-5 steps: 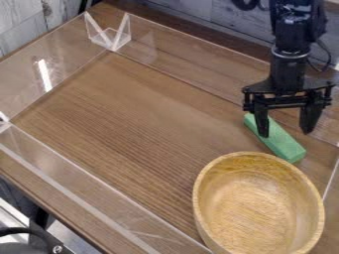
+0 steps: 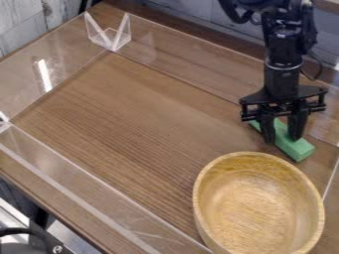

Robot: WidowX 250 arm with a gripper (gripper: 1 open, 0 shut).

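My black gripper [image 2: 281, 124] comes down from the top right over a green elongated block [image 2: 291, 147] lying on the wooden table near the right edge. The fingertips are low around the block's middle and upper part, partly hiding it; whether they touch it cannot be told.
A large empty tan bowl [image 2: 259, 208] sits at the bottom right, just in front of the block. A clear plastic holder [image 2: 106, 35] stands at the back left. The left and middle of the table [image 2: 119, 119] are bare.
My gripper has moved lower over the green block, and its fingers have drawn inward from a wider spread. The bowl has not moved.
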